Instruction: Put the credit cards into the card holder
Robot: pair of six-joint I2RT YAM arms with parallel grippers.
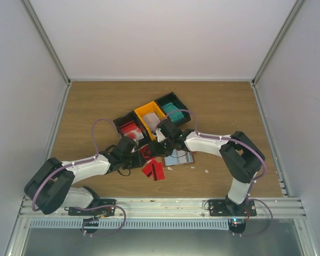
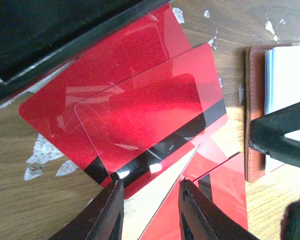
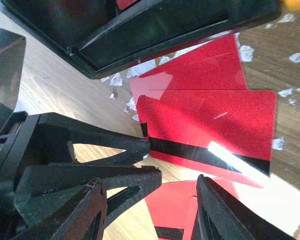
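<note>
Two red credit cards with black stripes lie overlapped on the table; the upper card [image 2: 155, 110] rests across the lower card [image 2: 140, 42]. In front of them are more red cards [image 1: 154, 170]. My left gripper is partly open at the upper card's near corner; whether it touches cannot be told. My right gripper stands open over the cards, nothing held between its fingertips, close to the left gripper's fingers [image 3: 135, 173]. The brown card holder [image 2: 255, 115] with pale pockets lies to the right, partly covered by the right gripper.
Behind the cards stands a black tray [image 3: 160, 40], its edge overhanging the lower card. An orange tray [image 1: 141, 113] and another black tray [image 1: 162, 100] continue the row. Small pale flakes dot the wood. The two grippers crowd each other; the table's far right is free.
</note>
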